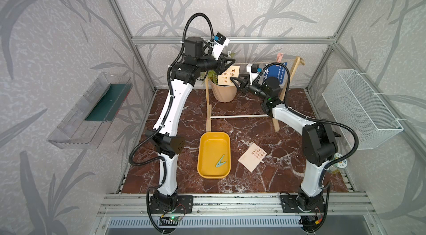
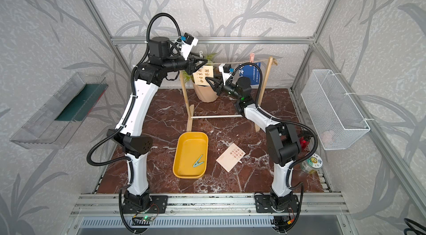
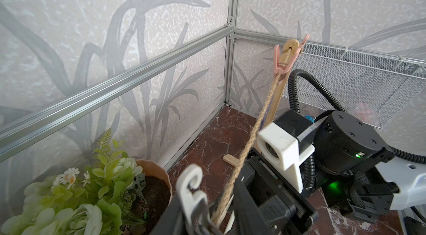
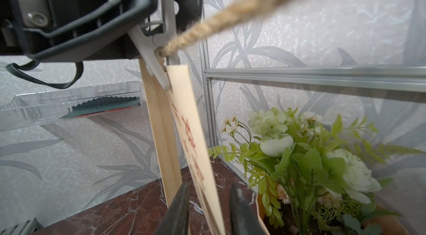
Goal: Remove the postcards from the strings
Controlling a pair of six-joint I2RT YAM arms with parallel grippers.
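Note:
A cream postcard with dark writing hangs from the string by a white clip. My left gripper is at this clip, its fingers apart on either side of the clip. From the right, my right gripper reaches the card's edge; in the right wrist view the card passes between its parted fingers. Further right, a blue postcard hangs under a pink clip, partly behind the right arm. Another cream postcard lies flat on the table.
A yellow tray holds a light blue clip. The wooden frame's posts carry the string. Close behind the hanging card stands a potted plant. Bare table lies to the left of the tray.

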